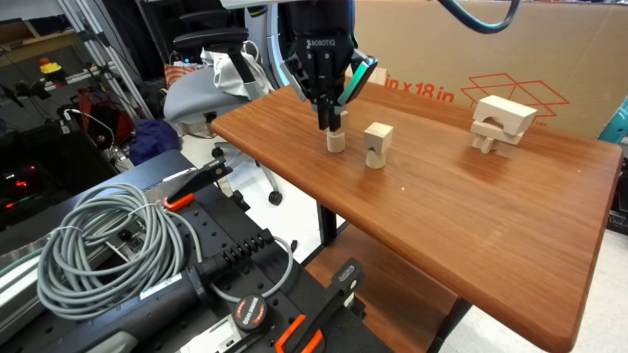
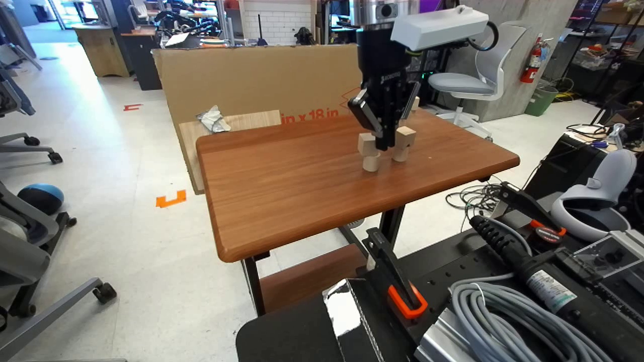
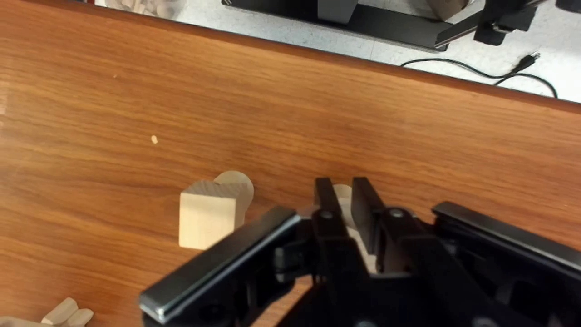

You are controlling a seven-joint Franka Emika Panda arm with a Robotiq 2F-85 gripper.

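Two short wooden stacks stand on the brown table. The nearer one is a cube-like block [image 1: 378, 138] on a round peg [image 1: 376, 158], apart from my gripper. My gripper [image 1: 329, 121] points down at the other stack, whose round base [image 1: 335, 143] shows below the fingers in exterior view 1. In the wrist view a narrow gap parts the fingertips of the gripper, and pale wood [image 3: 342, 190] shows through it. The fingers hide much of this stack's upper block, so contact with it cannot be made out.
An arched wooden block [image 1: 505, 113] rests on smaller pieces at the table's far right. A cardboard sheet [image 2: 259, 75] stands along the table's back edge. The table [image 2: 271, 181] is bare over its wide middle and front.
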